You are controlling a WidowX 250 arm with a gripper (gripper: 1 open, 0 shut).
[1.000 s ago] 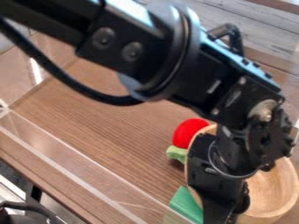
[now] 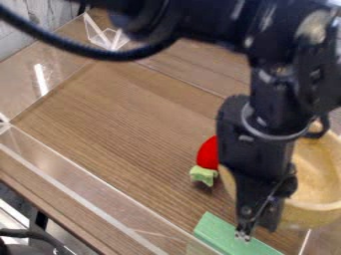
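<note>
My gripper (image 2: 253, 224) hangs at the right of the camera view, over a light wooden bowl (image 2: 314, 181), covering much of it. Its fingertips are low, just above or at the near-left rim, beside a mint-green flat piece (image 2: 226, 237) at the bottom edge. I cannot tell whether anything is between the fingers. A red object (image 2: 208, 151) with a pale green end (image 2: 202, 175) lies just left of the bowl, partly behind the gripper. The bowl's contents are hidden.
The wooden table (image 2: 114, 120) is clear across the middle and left. A transparent edge strip runs along its near-left side, with cables (image 2: 34, 236) beyond it at lower left. The arm fills the top right.
The arm and gripper have shifted up in the view and turned, uncovering more of the green piece and the area at the bottom. The bowl has shifted up in the view with the gripper; the other objects on the table look unmoved.
</note>
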